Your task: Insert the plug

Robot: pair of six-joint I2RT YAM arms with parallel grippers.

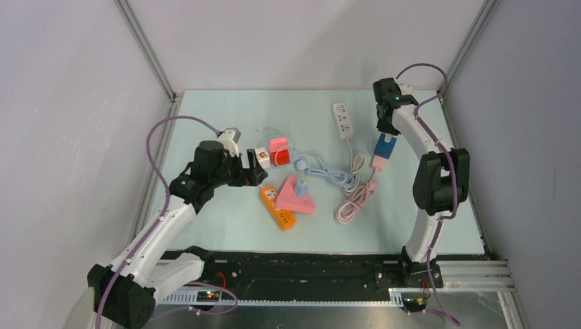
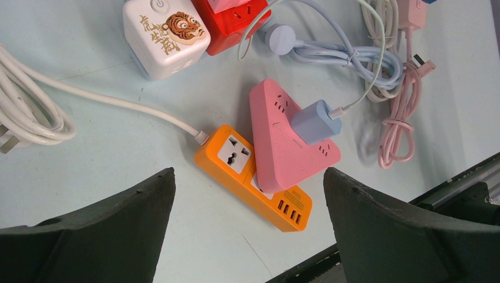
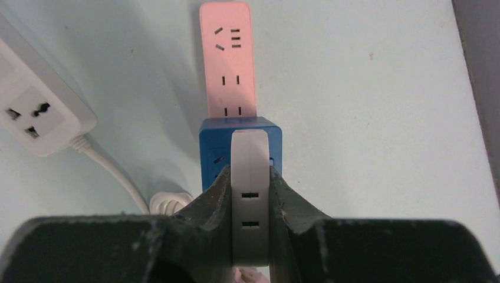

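Observation:
A white charger plug point(image 3: 250, 154) with two dark slots on its end stands between the fingers of my right gripper, which press against both its sides. It sits over the blue adapter point(image 3: 214, 139) and hides much of its face. Whether its pins are seated cannot be seen. Under the adapter, the pink power strip point(image 3: 230, 65) shows bare sockets at its far end. In the top view, my right gripper point(image 1: 388, 131) is at the adapter's far edge. My left gripper hangs open over the left of the table, its fingers empty.
Below the left gripper, a pink triangular strip point(image 2: 274, 144) holding a blue plug point(image 2: 311, 124) leans on an orange strip point(image 2: 227, 177). A white cube point(image 2: 165, 35) and a red block point(image 2: 230, 26) lie behind. A white strip point(image 1: 342, 121) lies left of the right gripper. Coiled cables point(image 1: 357, 200) fill the middle.

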